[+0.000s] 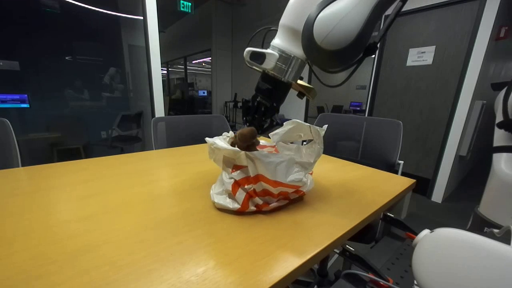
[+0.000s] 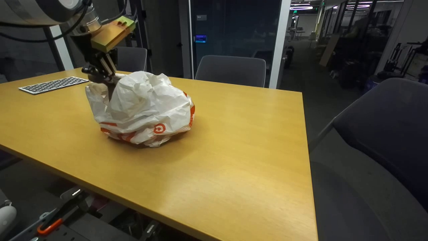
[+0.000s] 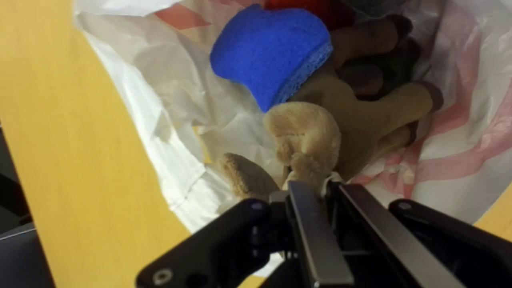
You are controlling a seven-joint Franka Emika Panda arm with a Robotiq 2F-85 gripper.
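A white plastic bag [image 1: 261,180] with red markings stands open on the table. My gripper is over the bag's mouth, shut on a light-brown plush toy [image 3: 305,134]. In exterior view 1 the toy's brown part [image 1: 247,138] shows at the bag's rim, below the fingers. A blue sponge [image 3: 271,53] lies inside the bag beside the toy. Under these, a larger tan plush [image 3: 357,108] with dark-tipped limbs fills part of the bag; whether it is joined to the held toy is hard to tell. In exterior view 2 the bag [image 2: 148,104] hides most of the toy.
A white keyboard [image 2: 54,85] lies on the table behind the bag. The yellow table [image 1: 120,206] is bare to the left and in front. Grey chairs [image 1: 189,129] stand along the far edge. Something red [image 3: 312,9] shows deeper in the bag.
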